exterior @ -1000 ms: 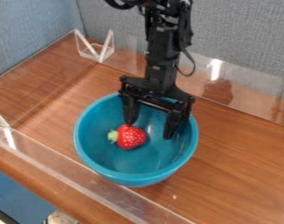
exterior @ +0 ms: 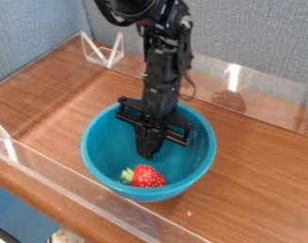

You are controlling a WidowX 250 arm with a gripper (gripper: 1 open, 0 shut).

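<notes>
A blue bowl (exterior: 103,152) stands on the wooden table. In it, toward the front, lies a red strawberry (exterior: 146,177) with a green top. My black gripper (exterior: 149,150) reaches down into the back part of the bowl, behind the strawberry and apparently apart from it. It is shut, with nothing seen between its dark fingers, though they are hard to make out.
Clear plastic barriers (exterior: 81,190) line the table's edges, with white brackets (exterior: 103,52) at the corners. A grey padded wall rises behind. The wooden table (exterior: 258,190) is bare to the right and back left.
My gripper has moved down and left within the bowl. The strawberry moved from the middle toward the right, and now sits nearer the front, lower in view.
</notes>
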